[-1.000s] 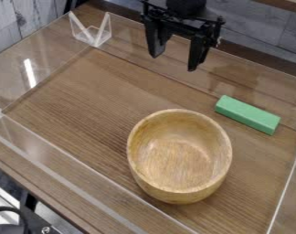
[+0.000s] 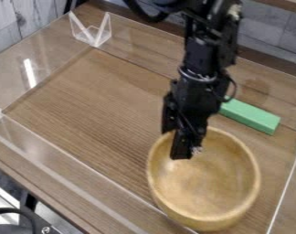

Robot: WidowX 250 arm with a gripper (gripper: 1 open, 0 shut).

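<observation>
A tan wooden bowl (image 2: 203, 192) sits at the lower right of the tray. My black gripper (image 2: 181, 137) reaches down from the top of the view to the bowl's back-left rim, its tips at or just over that rim. Whether it touches the rim, and how far its fingers are apart, is unclear. A green block (image 2: 250, 114) lies behind the bowl to the right, partly behind the arm.
The wooden tray floor (image 2: 83, 119) is clear across the left and middle. A clear plastic piece (image 2: 92, 29) stands in the back-left corner. The tray's walls edge the area.
The arm has come down and forward from the back of the tray to the bowl's back-left rim. The bowl has moved forward and to the right.
</observation>
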